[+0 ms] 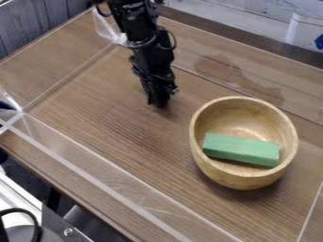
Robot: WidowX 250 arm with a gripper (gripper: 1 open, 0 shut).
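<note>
The black robot arm reaches down from the top of the view to the wooden table, where its gripper (159, 98) is low over the surface left of a wooden bowl (203, 123). The fingertips are dark and small, and nothing shows held between them; the gripper looks shut. A green block (240, 149) lies inside the bowl at the right.
The table (89, 142) is clear to the left of and in front of the gripper. A dark cable (25, 216) shows at the bottom left corner, and a pale wall or edge runs along the top right.
</note>
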